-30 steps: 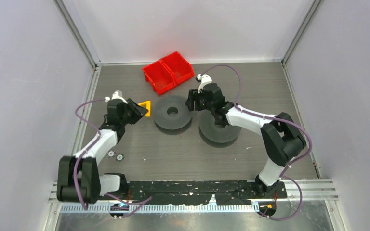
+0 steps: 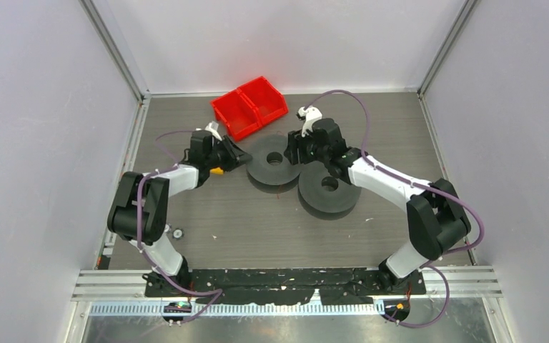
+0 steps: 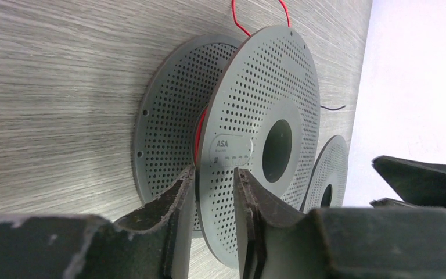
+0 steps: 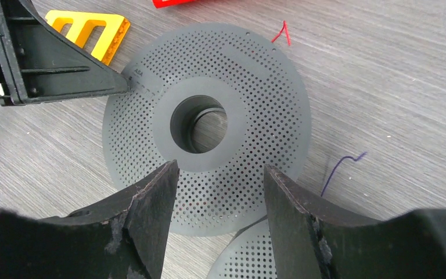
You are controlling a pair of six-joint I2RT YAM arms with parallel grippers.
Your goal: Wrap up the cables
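Note:
A grey perforated spool (image 2: 263, 169) with red wire (image 3: 241, 23) lies centre; a second spool (image 2: 329, 200) lies to its right, beside a purple wire end (image 4: 342, 161). My left gripper is at the first spool's left edge, fingers part open either side of the upper flange's rim; whether they touch it is unclear. My right gripper hangs open over that spool's right side, with nothing visibly held.
A red two-compartment bin (image 2: 246, 107) stands at the back. A yellow piece (image 4: 107, 38) lies left of the spool, small round parts (image 2: 177, 233) front left. The front middle table is clear.
My left gripper has moved right to the first spool's edge, and that spool is now slightly further right. My right gripper has moved slightly right.

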